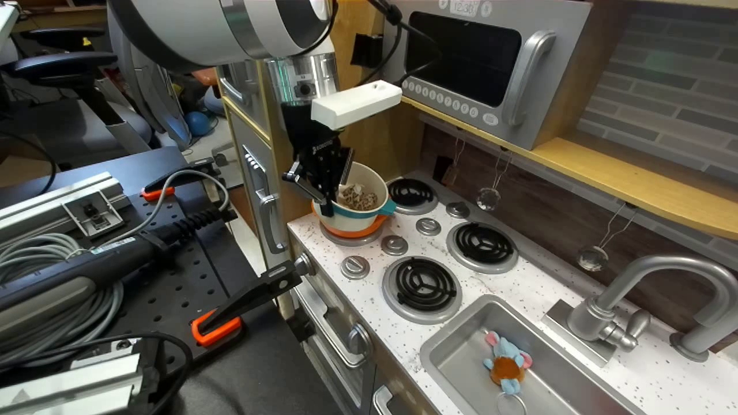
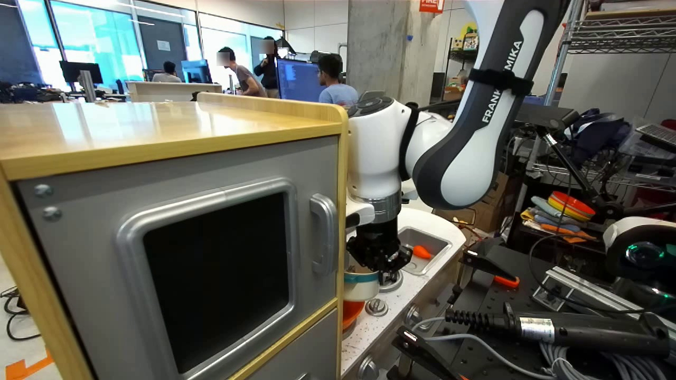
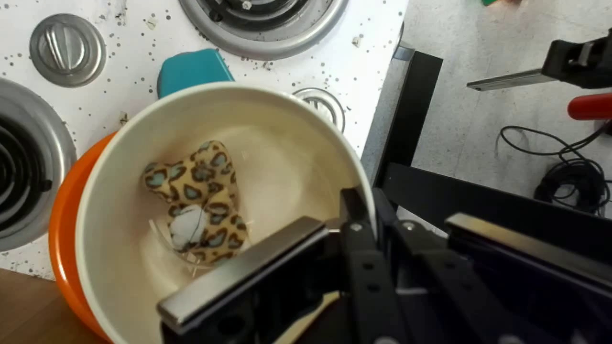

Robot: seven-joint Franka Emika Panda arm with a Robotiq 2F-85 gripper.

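A cream pot (image 1: 366, 180) with a teal band and teal handle (image 3: 192, 71) is held by its rim, my gripper shut on the wall nearest the counter's front edge. Inside the pot lies a leopard-print plush toy (image 3: 209, 195) with a white patch. Below the pot, an orange dish (image 1: 360, 230) rests on the front left burner; in the wrist view its rim shows past the pot's edge. Exterior view 2 shows the gripper (image 2: 382, 269) over the pot, with the cabinet hiding part of it. Whether the pot touches the orange dish I cannot tell.
Bare coil burners (image 1: 422, 285) and several knobs lie to the right. Farther along, a sink (image 1: 443, 346) holds a blue plush toy (image 1: 508, 359). The tall cabinet (image 1: 277, 166) stands close beside the pot, and a microwave (image 1: 477, 69) sits above the stove.
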